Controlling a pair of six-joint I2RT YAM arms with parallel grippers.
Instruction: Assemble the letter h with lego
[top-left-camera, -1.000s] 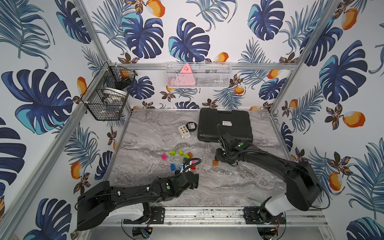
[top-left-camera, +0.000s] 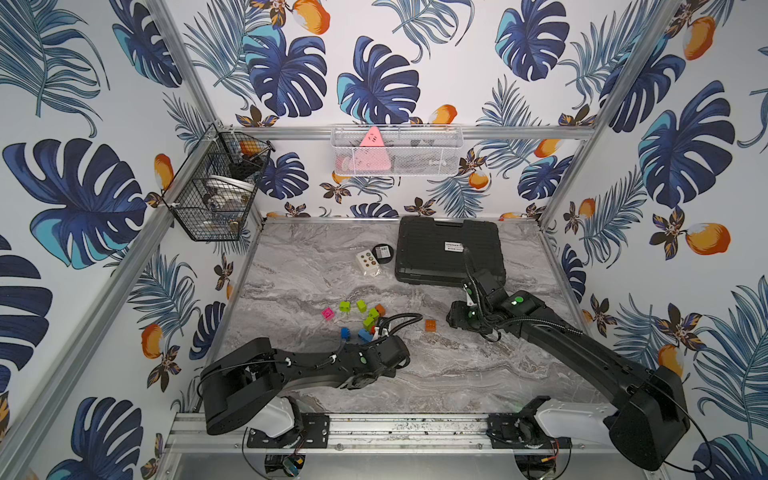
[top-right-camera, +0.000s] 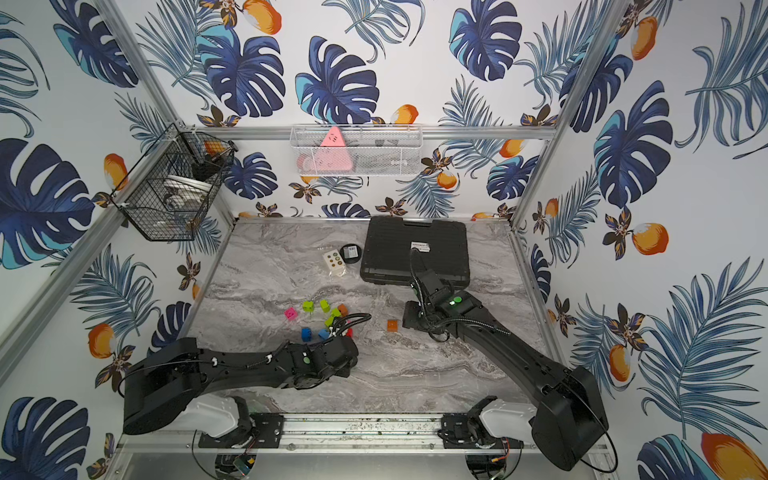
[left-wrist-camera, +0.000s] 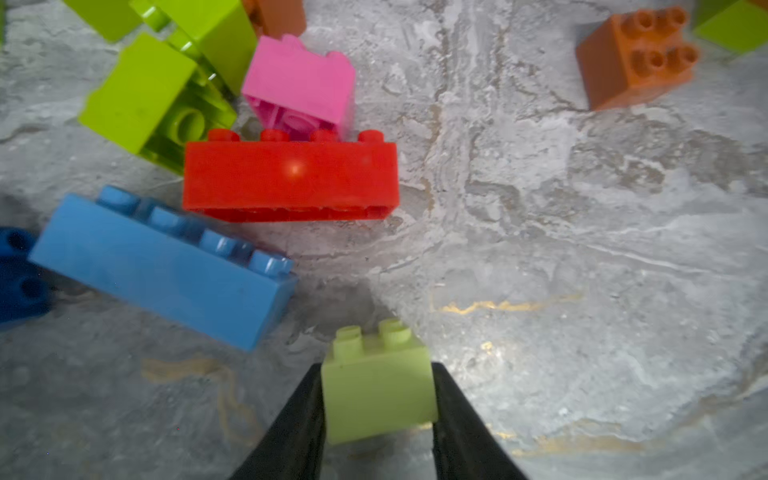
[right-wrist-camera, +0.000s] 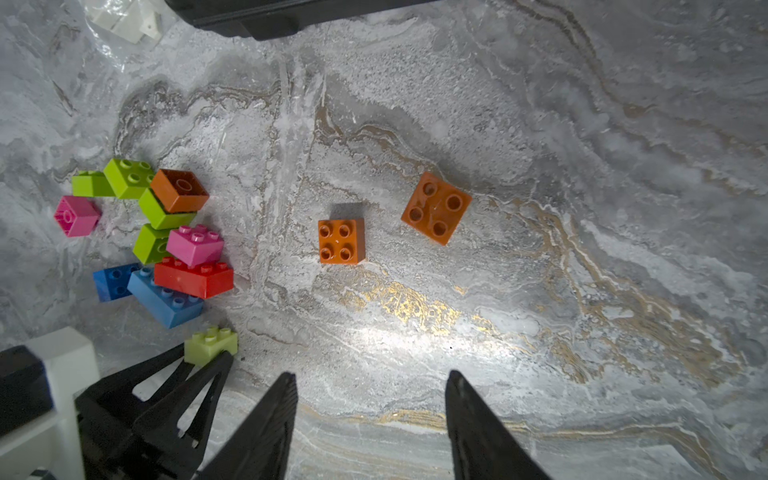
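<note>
My left gripper is shut on a pale green brick (left-wrist-camera: 376, 384), just in front of a light blue brick (left-wrist-camera: 160, 264) and a red brick (left-wrist-camera: 288, 180). Behind these lie lime bricks (right-wrist-camera: 128, 177), pink bricks (right-wrist-camera: 192, 246), a brown brick (right-wrist-camera: 180, 192) and a dark blue brick (right-wrist-camera: 112, 281). To their right, two orange bricks (right-wrist-camera: 340, 240) (right-wrist-camera: 436, 208) sit apart, one on the marble table and the other on top of a lime brick. My right gripper is open above the table, right of the pile, with nothing between its fingers.
A black case (top-left-camera: 448, 248) lies at the back right, with a white pack (top-left-camera: 368, 262) and a dark round item (top-left-camera: 383, 253) beside it. Wire baskets (top-left-camera: 216, 200) hang on the walls. The front middle and right of the table are mostly clear.
Both arms have moved since a second ago: the left toward the right and back, the right slightly rightward.
</note>
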